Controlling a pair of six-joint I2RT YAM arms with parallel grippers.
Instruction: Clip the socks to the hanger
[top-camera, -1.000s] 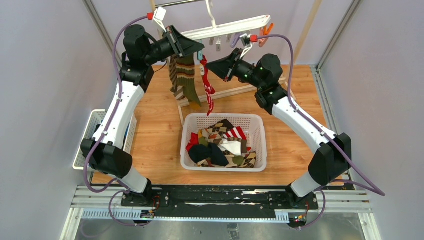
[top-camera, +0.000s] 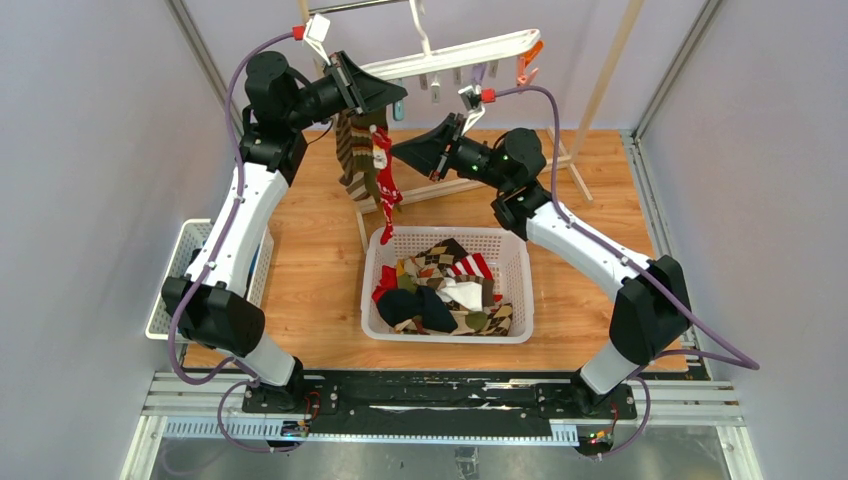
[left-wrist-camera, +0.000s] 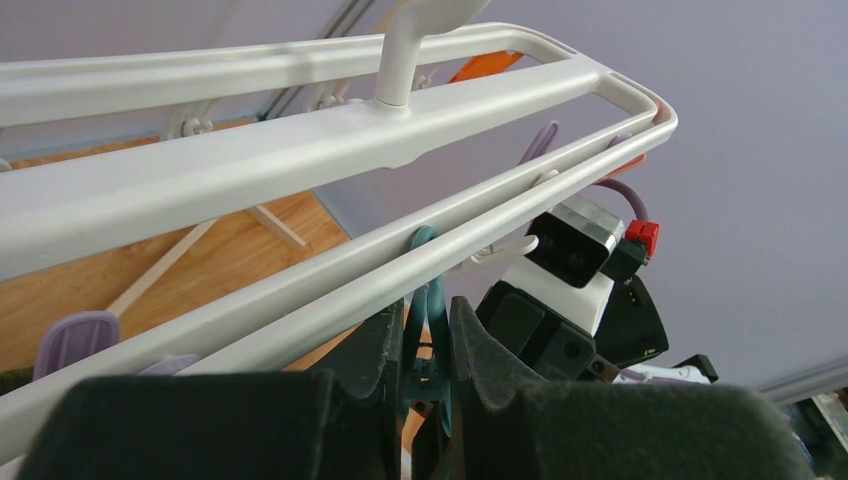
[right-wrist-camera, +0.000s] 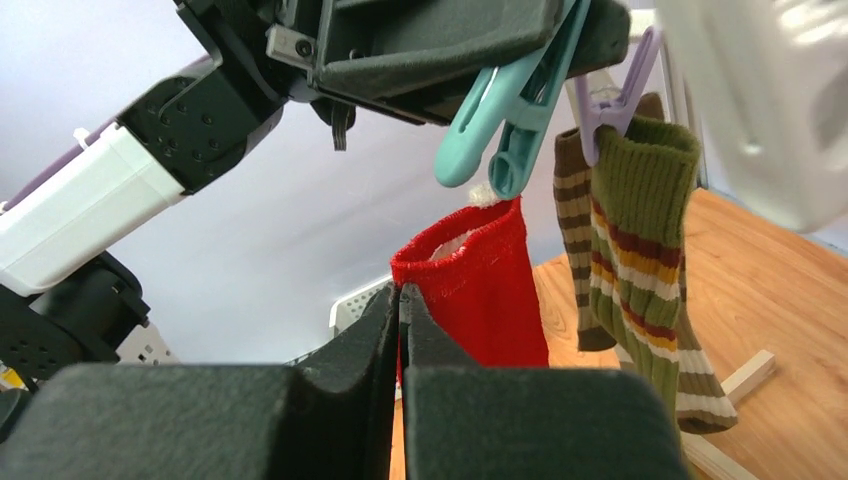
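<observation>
In the left wrist view a teal clip (left-wrist-camera: 425, 300) hangs from the white hanger (left-wrist-camera: 480, 225), its legs between the fingers of my left gripper, which is shut on it. The clip's lower ends (right-wrist-camera: 490, 140) stand a little apart in the right wrist view, with nothing visible between them. Just below, apart from the clip, is the rim of a red sock (right-wrist-camera: 480, 280); my right gripper is shut on its near edge. From above, the red sock (top-camera: 384, 180) dangles beside the left gripper (top-camera: 398, 90).
A striped green and brown sock (right-wrist-camera: 640, 230) hangs from a purple clip (right-wrist-camera: 610, 105) nearby. White basket (top-camera: 518, 285) below holds several socks. Another basket (top-camera: 160, 310) stands left. An orange clip (top-camera: 528, 62) hangs at the hanger's right end.
My right gripper has moved left and slightly down in the top view, carrying the red sock's top towards the striped sock. The left arm has stayed at the hanger.
</observation>
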